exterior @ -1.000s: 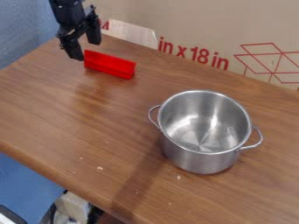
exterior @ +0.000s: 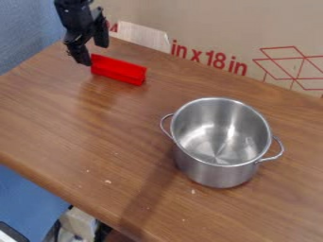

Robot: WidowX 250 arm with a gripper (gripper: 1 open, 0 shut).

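A black gripper (exterior: 90,44) reaches down at the top left, its fingers open, just above and beside the left end of a red rectangular block (exterior: 119,70) lying on the wooden table. A steel pot (exterior: 221,144) with two side handles stands on the right half of the table; its inside looks empty.
The wooden table (exterior: 89,142) is clear in the middle and front left. Cardboard with printed lettering (exterior: 252,43) stands along the back. A blue surface (exterior: 19,198) lies beyond the table's left edge, with some objects at the bottom left.
The gripper has shifted only very slightly near the block's left end. The block and pot have not visibly moved.
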